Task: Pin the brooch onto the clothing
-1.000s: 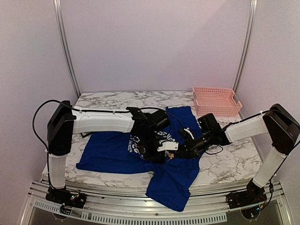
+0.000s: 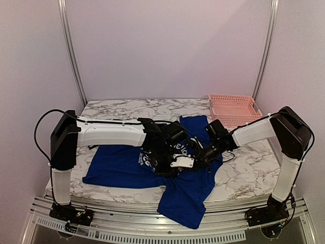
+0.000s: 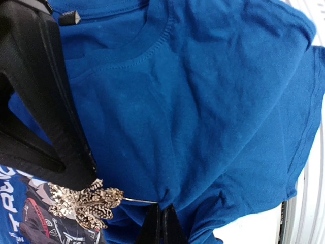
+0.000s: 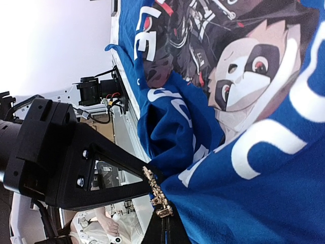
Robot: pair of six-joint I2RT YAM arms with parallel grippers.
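The blue shirt [image 2: 117, 168] with a printed panda figure [image 4: 246, 71] lies across the table. In the left wrist view my left gripper is shut on a bunched fold of the cloth. The gold brooch [image 3: 84, 206] sits at the tip of my right gripper, which is shut on it, the grip itself partly hidden behind the brooch. The brooch's thin pin [image 3: 139, 200] reaches to the fold at my left fingertips; whether it pierces the cloth I cannot tell. The two grippers are close together over the shirt's right part.
A pink basket [image 2: 233, 118] stands at the back right. Bare marble table [image 2: 249, 180] shows at the right and back. Part of the shirt hangs over the front edge. Both arms crowd the middle.
My right arm has shifted left and slightly up in the top view, further in toward my left gripper. The left arm is almost unchanged.
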